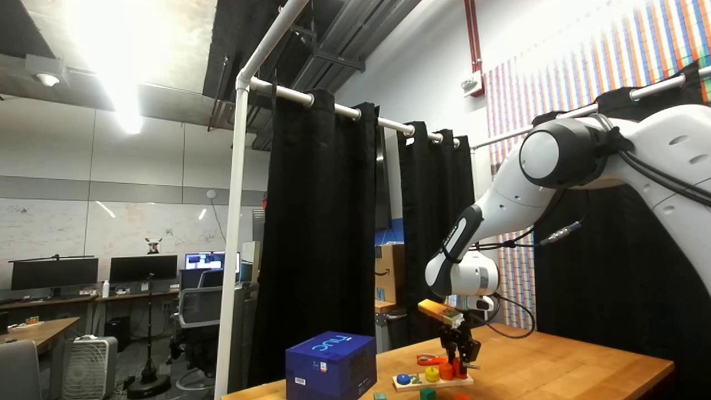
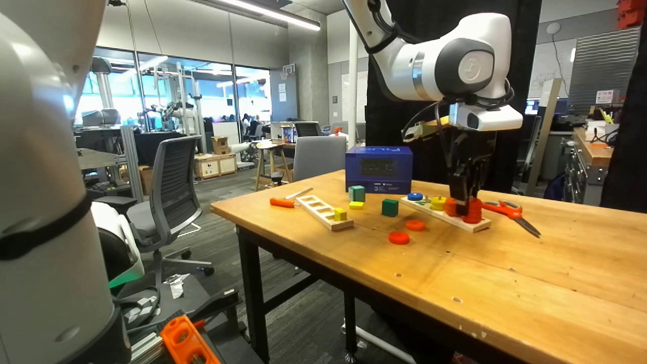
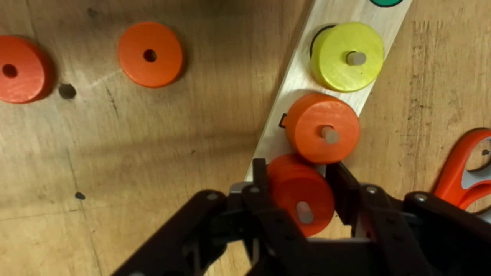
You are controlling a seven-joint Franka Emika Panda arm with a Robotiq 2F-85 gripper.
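In the wrist view, my gripper is shut on the stack of red rings (image 3: 301,200) at the near end of the wooden peg board (image 3: 271,138). A peg shows through the top ring. Beside it on the board stand an orange stack (image 3: 324,126) and a yellow stack (image 3: 347,57), each around its own peg. From the side, the fingers (image 2: 461,195) reach down to the red stack, and the board appears to lie on the table. A blue ring (image 2: 415,196) occupies the board's far end.
Two loose rings, one orange (image 3: 150,54) and one red (image 3: 20,69), lie on the table. Orange-handled scissors (image 2: 506,209) rest just beyond the board. A green block (image 2: 389,207), a slotted wooden frame (image 2: 315,209) and a blue box (image 2: 379,170) stand farther left.
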